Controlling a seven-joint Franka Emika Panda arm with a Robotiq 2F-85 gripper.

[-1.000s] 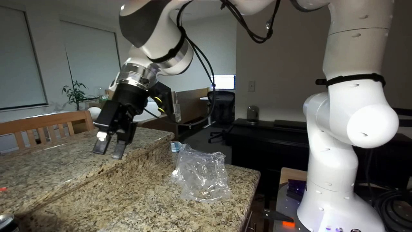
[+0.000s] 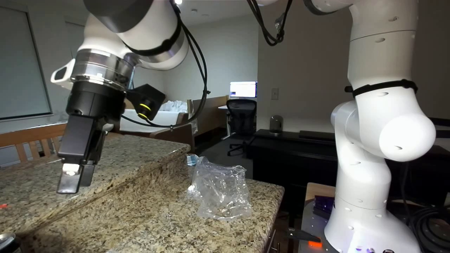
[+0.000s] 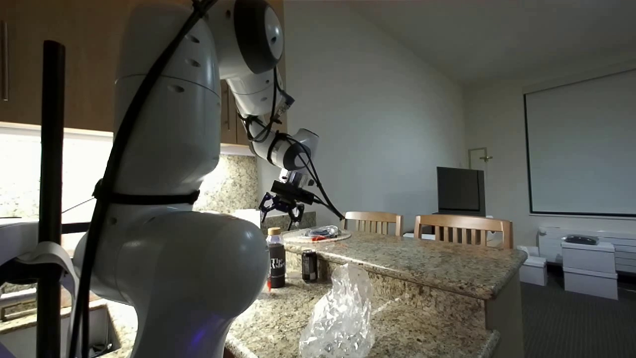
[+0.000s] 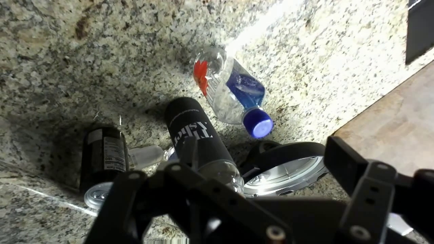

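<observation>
My gripper is open above the granite counter, its fingers spread wide with nothing held between them. In the wrist view a black-labelled bottle (image 4: 197,132) stands near the left finger, its neck partly hidden. Just above it in that view is a clear bottle (image 4: 232,87) with a red mark and a blue cap. Left of the black-labelled bottle is a dark can (image 4: 103,158). Between the fingers shows a black-rimmed round metal item (image 4: 284,168), partly covered by the gripper. Exterior view 1 has the gripper (image 2: 78,179) at the left, in the air.
A crumpled clear plastic bag (image 2: 221,189) rests on the lower counter. The raised granite ledge (image 3: 429,253) runs alongside, bearing a round mat (image 3: 292,236) with items on it. Wooden chairs (image 3: 465,229) stand beyond. Bare counter lies between bag and can.
In exterior view 1 the arm has swung left and the gripper has come lower and turned steeper. The bag and the can at the edge have not moved.
</observation>
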